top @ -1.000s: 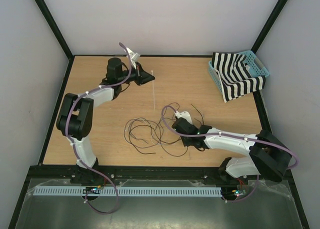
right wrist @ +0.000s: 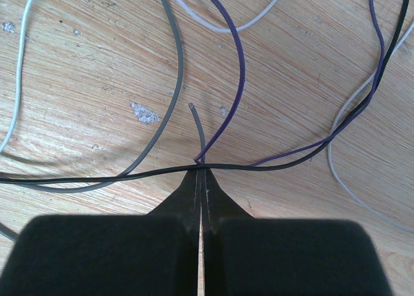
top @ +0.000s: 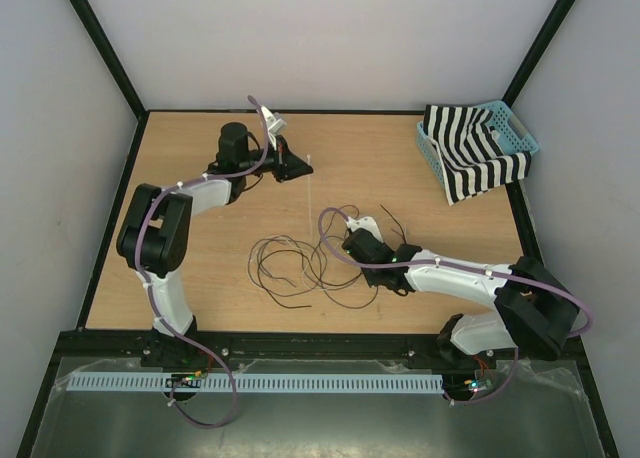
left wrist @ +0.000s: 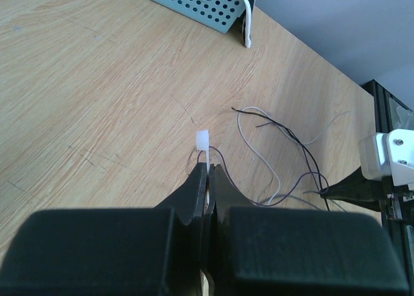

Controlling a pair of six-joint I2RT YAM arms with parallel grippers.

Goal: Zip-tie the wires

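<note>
A thin white zip tie [left wrist: 202,141] is pinched in my left gripper, its square head standing just past the shut fingertips. In the top view its pale strip [top: 309,203] hangs down toward the table, well above and behind the wires [top: 285,245], a loose tangle of black, grey, purple and white loops. My right gripper is low over the right side of the tangle, shut. Black wire [right wrist: 149,172], purple wire [right wrist: 242,70] and a short grey end [right wrist: 196,119] meet at its tips and appear pinched there; the exact grip is partly hidden.
At the back right stands a blue basket [top: 515,128] with a black-and-white striped cloth [top: 465,158] draped over its side. The table [top: 400,168] is bare between the basket and the wires. Loose wire ends [top: 393,218] stick out behind the right gripper.
My left gripper has shifted slightly right and toward the front with the zip tie. The right gripper has moved only slightly, and the wires beside it have shifted a little.
</note>
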